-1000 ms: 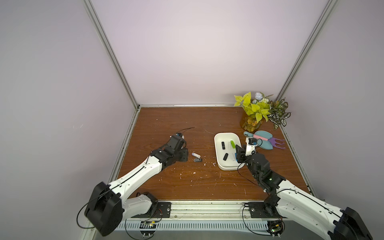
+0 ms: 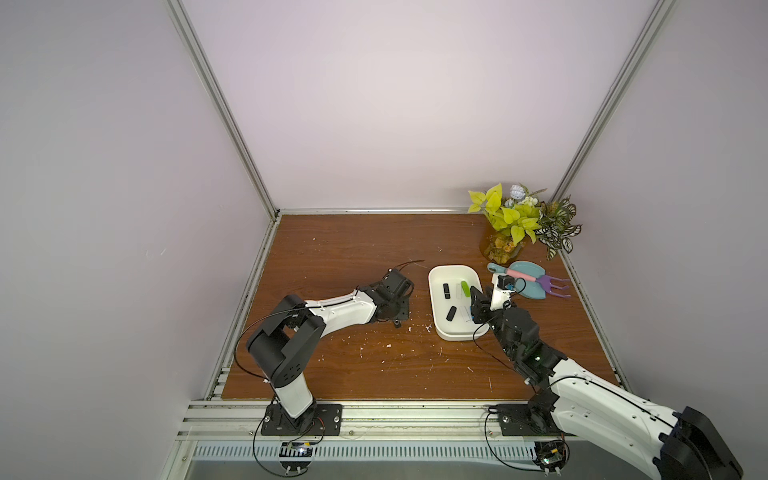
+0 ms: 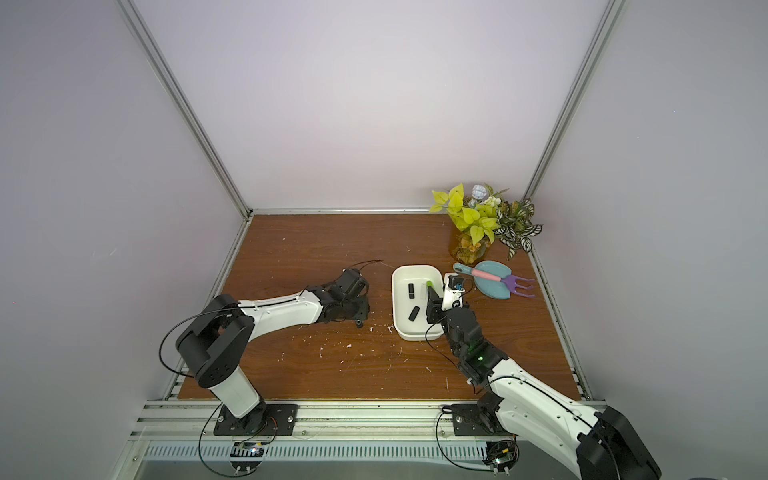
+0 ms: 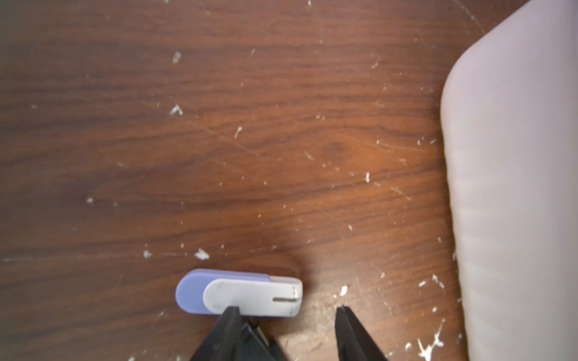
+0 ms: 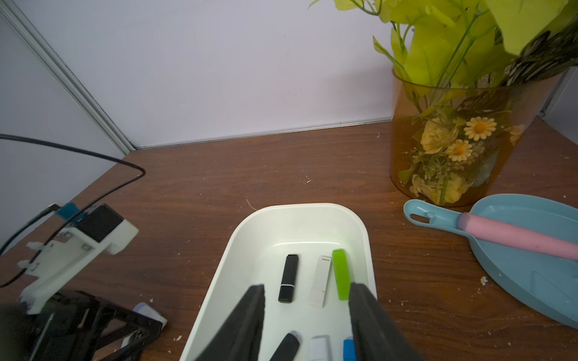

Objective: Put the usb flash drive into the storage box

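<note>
A white-and-lavender flash drive (image 4: 253,294) lies flat on the wooden table, just ahead of my left gripper, which is open with nothing held. Close behind it, partly cut off at the lower edge of the left wrist view, is a dark drive (image 4: 260,347); its tip (image 2: 397,323) peeks out under the gripper from above. The white storage box (image 2: 437,326) stands right of the left gripper. Over the box's right side my right gripper hovers, fingers apart and empty. Inside the box lie a black drive (image 5: 289,278), a green one (image 5: 341,273) and several others.
A flower vase (image 5: 457,144) stands at the back right. A blue dustpan (image 5: 517,207) with a pink-handled rake (image 2: 552,285) lies right of the box. Small white scraps litter the table; its back left is clear.
My left arm has swung rightward and its gripper now covers most of the two drives on the table, which showed earlier. The right arm has barely moved.
</note>
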